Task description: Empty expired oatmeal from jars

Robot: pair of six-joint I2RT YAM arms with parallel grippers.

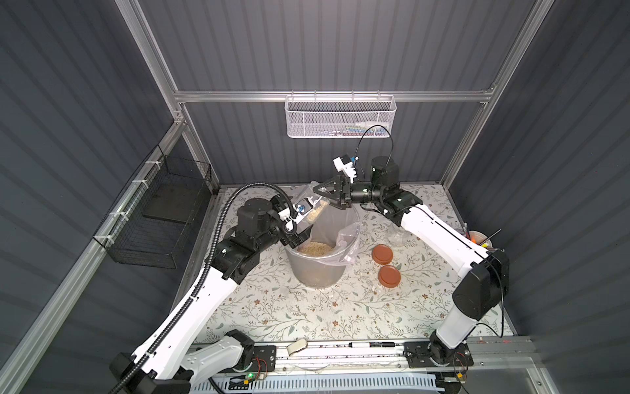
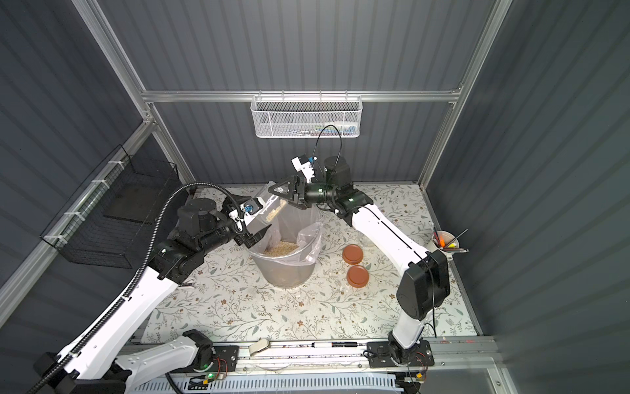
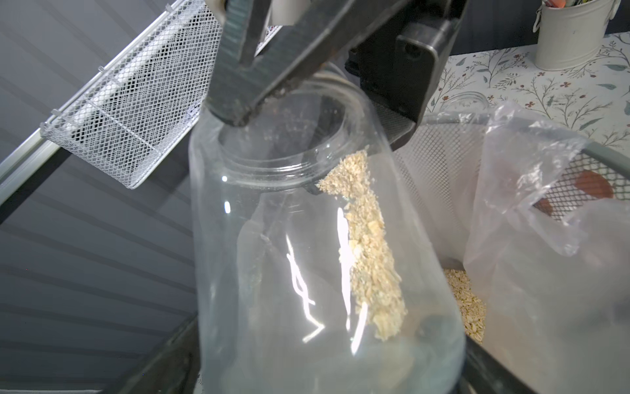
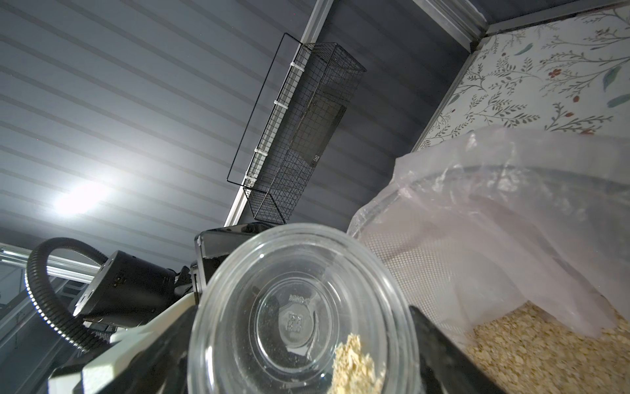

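Note:
A clear jar (image 3: 262, 275) is tilted in mid-air over the mesh bin (image 1: 311, 272). A strip of pale oatmeal (image 3: 374, 256) lies along its inner wall. My left gripper (image 1: 299, 220) has its fingers spread wide around the jar's base end. My right gripper (image 1: 328, 195) is at the mouth end, its dark fingers (image 3: 242, 92) spread across the rim in the left wrist view. How firmly either touches the glass is hidden. In the right wrist view, the jar's open mouth faces the camera. Loose oats (image 4: 544, 354) cover the bottom of the lined bin.
The bin's plastic liner (image 4: 498, 216) folds over its rim. Two round brown lids (image 1: 382, 254) lie right of the bin, near another clear jar (image 1: 397, 235). A white utensil pot (image 2: 446, 239) stands far right. The front of the table is clear.

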